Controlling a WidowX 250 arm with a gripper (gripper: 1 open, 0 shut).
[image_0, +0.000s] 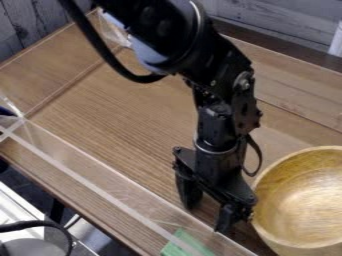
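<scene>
My black gripper (211, 200) is lowered to the wooden table (107, 100) near its front edge, just left of a wooden bowl (305, 195). Its fingers point down beside the bowl's left rim. Whether anything is between them, and how far apart they stand, is hard to make out against the dark body.
A clear plastic strip (94, 190) runs along the front edge, with a piece of green tape (185, 245) at the bottom. The left and back of the tabletop are clear. Cables and white equipment lie off the table at lower left.
</scene>
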